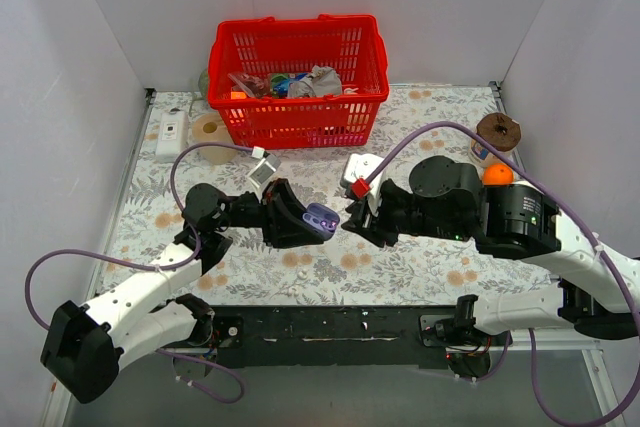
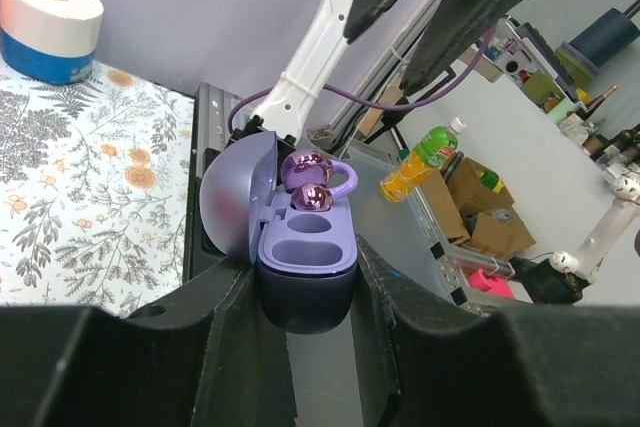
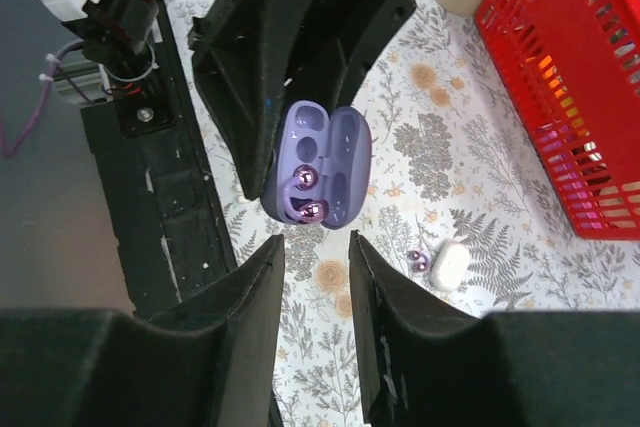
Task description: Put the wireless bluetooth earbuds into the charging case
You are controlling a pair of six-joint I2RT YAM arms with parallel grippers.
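Observation:
The charging case [image 2: 308,257] is purple, its lid [image 2: 235,197] swung open, and my left gripper [image 1: 312,227] is shut on its body. One earbud [image 3: 304,178], two shiny balls joined by a purple loop, sits at one end of the case; whether it is fully seated I cannot tell. Two hollows [image 2: 307,223] at the other end are empty. On the table lies a second earbud [image 3: 418,261], seen in the right wrist view. My right gripper is open beside the case, with nothing between its fingers.
Right by the loose earbud is a small white object [image 3: 450,265]. A red basket [image 1: 300,127] with mixed items stands at the back. An orange [image 1: 497,175] and a jar are at the right. The front-middle tabletop is clear.

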